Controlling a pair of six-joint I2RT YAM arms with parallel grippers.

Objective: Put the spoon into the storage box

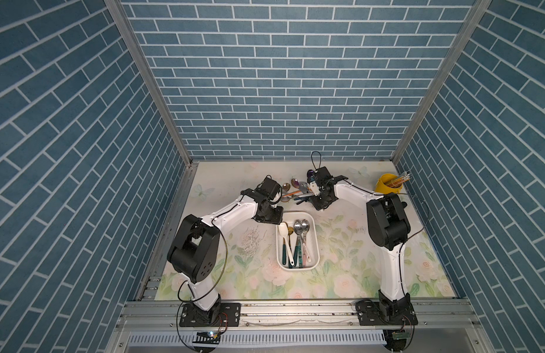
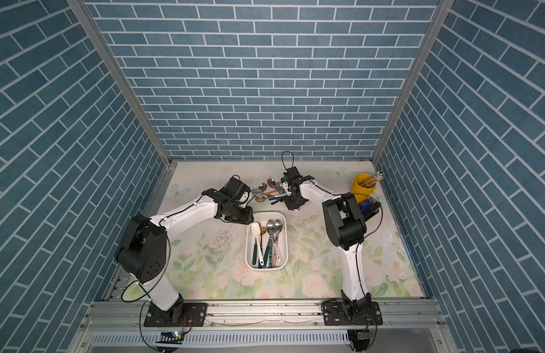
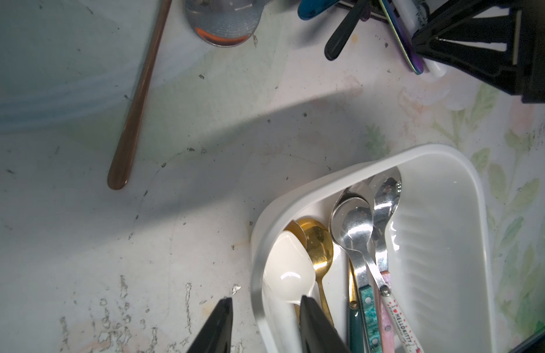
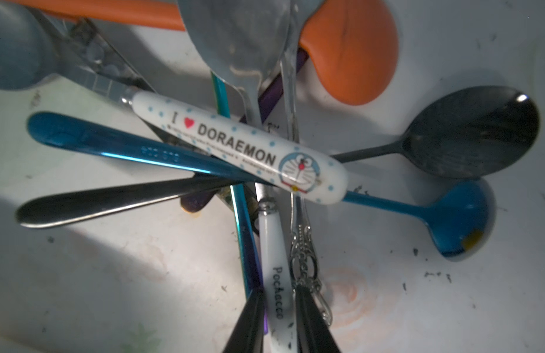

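Note:
The white storage box holds several spoons lengthwise, front centre in both top views. Behind it lies a heap of loose spoons: a Doraemon-handled one, a black spoon, a blue one. A copper handle lies apart, nearer the box's back left. My left gripper hangs over the box's back-left corner, fingers parted, nothing seen between them. My right gripper is low over the heap, its fingertips either side of the white Pochacco handle; whether it grips that handle I cannot tell.
A yellow cup with utensils stands at the back right, with a dark object beside it. Blue tiled walls enclose the table on three sides. The table is clear to the left and right of the box.

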